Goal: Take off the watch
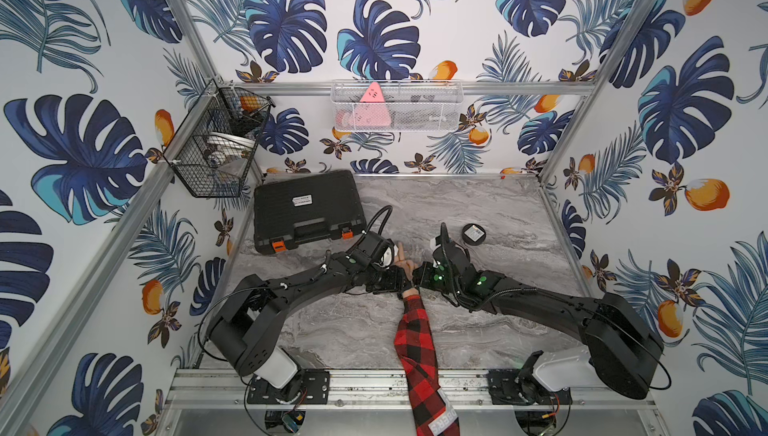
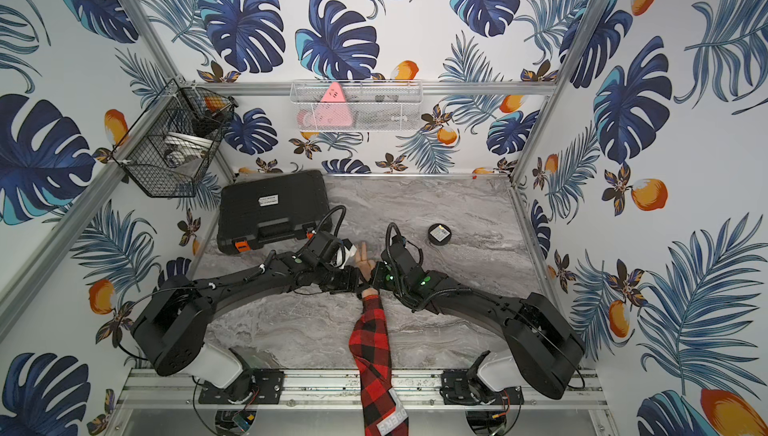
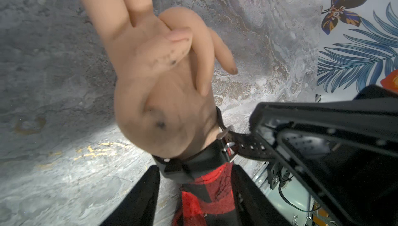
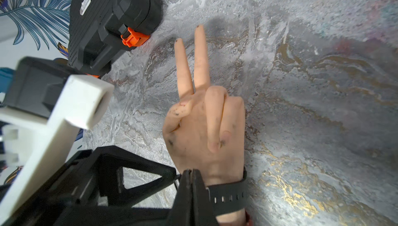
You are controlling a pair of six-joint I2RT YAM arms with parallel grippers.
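Note:
A dummy hand (image 3: 165,84) in a red plaid sleeve (image 3: 207,197) lies palm up, two fingers stretched out. Around its wrist is a black watch strap (image 3: 194,165) with a metal buckle (image 3: 228,145). From the buckle, the strap's holed tail (image 3: 248,146) runs to my right gripper, whose fingers are shut and appear to pinch it; their near finger (image 3: 265,118) partly hides the contact. Astride the wrist, my left gripper is open with its fingers (image 3: 145,192) apart on either side of the strap and sleeve. Where the watch's face lies is hidden.
At the back left stands a black case (image 1: 308,207) with orange latches. A round black object (image 1: 473,233) rests behind the right arm. Wire baskets (image 1: 397,105) hang on the walls. The right side of the table is clear.

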